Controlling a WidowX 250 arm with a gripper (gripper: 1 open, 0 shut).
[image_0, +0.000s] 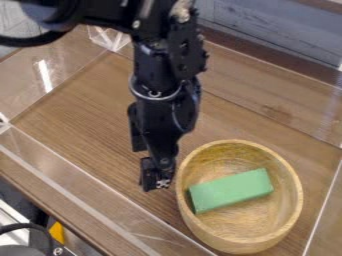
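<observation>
A black robot gripper (158, 158) reaches down from the top of the view, its open fingers low over the wooden surface just left of a round wooden bowl (274, 225). A green rectangular block (233, 190) lies inside the bowl at the lower right. The lower fingertips are close to the bowl's left rim; whether they touch it cannot be told.
The wooden table (74, 130) is clear to the left and behind the bowl, bounded by pale and clear walls at the back and sides. Cables and a small yellow item (56, 231) show at the lower left corner.
</observation>
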